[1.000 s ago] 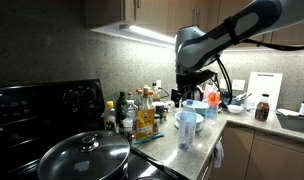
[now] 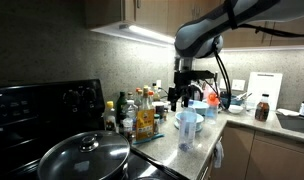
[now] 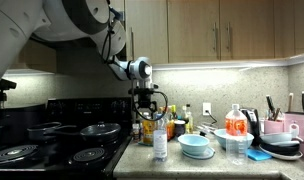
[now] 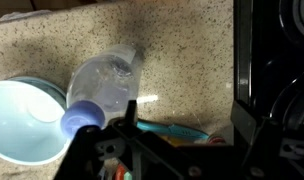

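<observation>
A clear plastic bottle with a purple cap [image 4: 84, 116] stands upright on the speckled counter, left of centre in the wrist view. In exterior view 1 the same clear bottle [image 2: 186, 130] is near the counter's front edge, and in exterior view 2 the bottle [image 3: 160, 140] stands in front of the sauces. My gripper is open above the counter, its two dark fingers wide apart with nothing held between them. The bottle is off to the left side of the fingers. From outside, the gripper [image 2: 189, 98] hangs higher than the bottle.
Stacked light-blue bowls [image 3: 196, 146] sit beside the bottle. A second clear bottle with an orange label [image 3: 236, 136] stands farther right. Several sauce bottles [image 2: 145, 115] crowd the counter by the stove, where a lidded pan [image 2: 84, 160] rests. Bare counter [image 4: 192, 60] shows under the gripper.
The gripper has turned and shifted slightly while staying above the counter. The bottles and bowls have not visibly moved.
</observation>
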